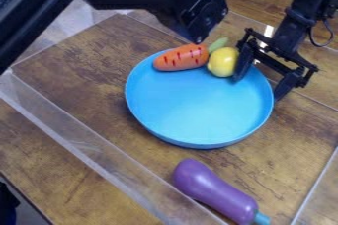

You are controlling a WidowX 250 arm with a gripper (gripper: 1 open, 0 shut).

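A blue plate [196, 106] holds an orange toy carrot [183, 58] and a yellow round toy [222, 62] along its back edge. My black gripper [259, 64] is at the plate's right back rim, beside the yellow toy, partly over the rim. Whether its fingers are open or shut, and whether anything is between them, is hard to tell against the dark arm.
A purple toy eggplant [212, 190] lies in front of the plate. A clear plastic strip crosses the wooden surface [79, 71] at the left. The left part of the surface is otherwise free.
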